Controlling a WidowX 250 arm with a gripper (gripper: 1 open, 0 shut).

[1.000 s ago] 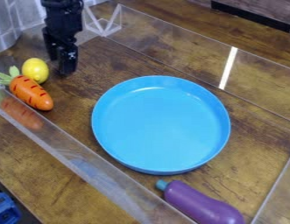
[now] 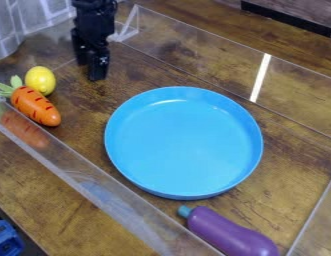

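Observation:
The dark robot gripper (image 2: 96, 62) hangs at the upper left, low over the wooden surface, behind and right of a yellow lemon (image 2: 41, 79). A toy carrot (image 2: 34, 105) lies below the lemon. A large blue plate (image 2: 184, 142) is in the centre right. A purple toy eggplant (image 2: 231, 234) lies at the bottom right. The gripper is small and dark, so whether it is open or shut is unclear.
Clear plastic walls (image 2: 105, 199) border the wooden tray area. Bare wood lies between the gripper and the plate and along the right side. A blue object (image 2: 2, 238) sits outside at the lower left.
The gripper has moved rightward, away from the lemon, and slightly down in the view. The lemon, carrot, plate and eggplant stay where they were.

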